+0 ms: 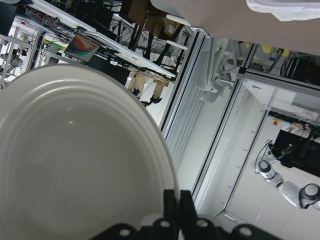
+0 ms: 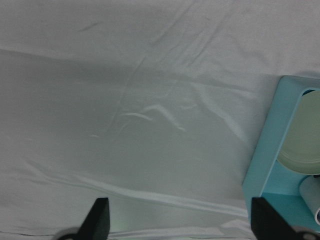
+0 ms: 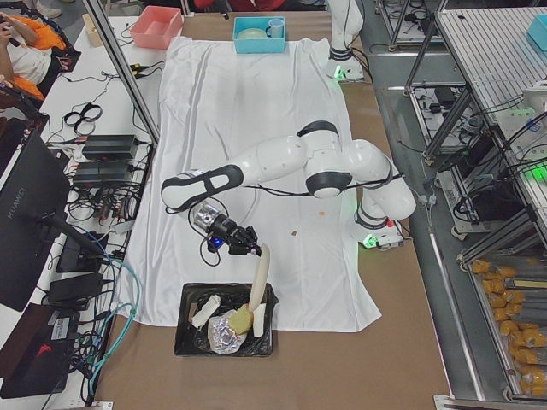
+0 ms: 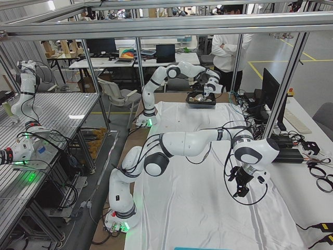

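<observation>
A white plate (image 3: pixel 260 278) is held on edge by my left gripper (image 3: pixel 249 243), above the right side of a black-lined bin (image 3: pixel 190 345); the left wrist view shows the fingers shut on the rim of the plate (image 1: pixel 80 155). In the bin are crumpled foil (image 3: pixel 226 333), a yellowish item (image 3: pixel 241 319) and white pieces. My right gripper (image 4: pixel 239 185) hangs open over the cloth, beside a blue box (image 2: pixel 265 160) that holds a pale plate (image 2: pixel 304 137) and a cup (image 2: pixel 311 195).
A white cloth (image 3: pixel 248 102) covers the table, with much clear space between bin and blue box. Cables, black devices and a monitor line one side. A pink box (image 3: pixel 156 26) stands on the side table.
</observation>
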